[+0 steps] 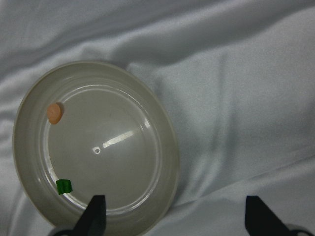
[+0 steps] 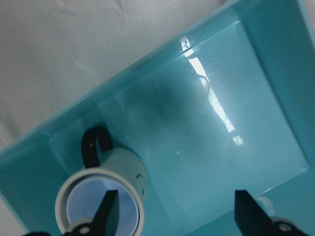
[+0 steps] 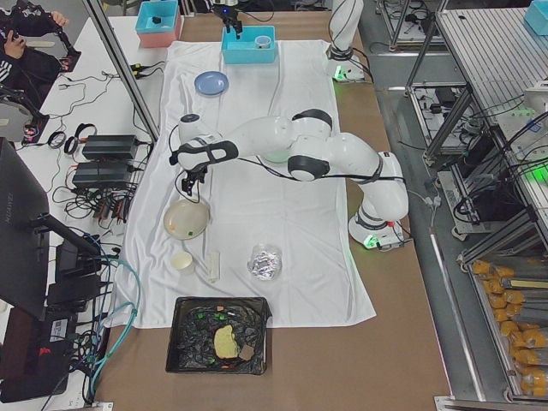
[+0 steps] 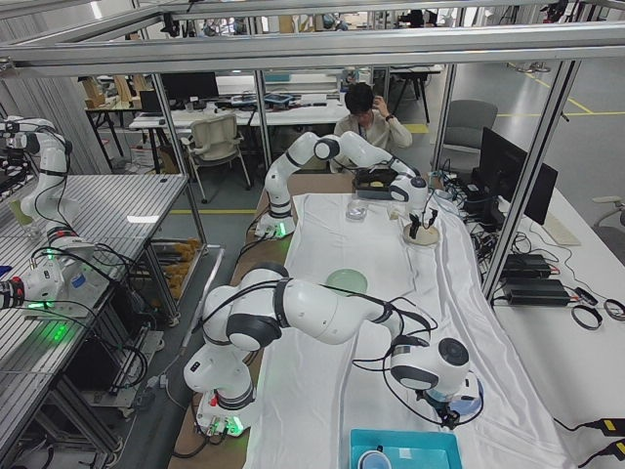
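My left gripper stands open above a beige plate point(image 1: 98, 147), which holds a small orange piece point(image 1: 54, 113) and a green piece point(image 1: 64, 186); nothing is between its fingers. My right gripper is open over a turquoise bin point(image 2: 197, 137), in which a mug point(image 2: 128, 169) with a black handle stands at one side, a pale blue interior showing.
A blue plate point(image 3: 211, 83), a green plate point(image 4: 346, 280), a small cream cup point(image 3: 182, 262), a white bar point(image 3: 214, 266) and a clear crumpled item point(image 3: 265, 262) lie on the white cloth. A black tray point(image 3: 180, 334) with food-like pieces sits at the left camera's bottom.
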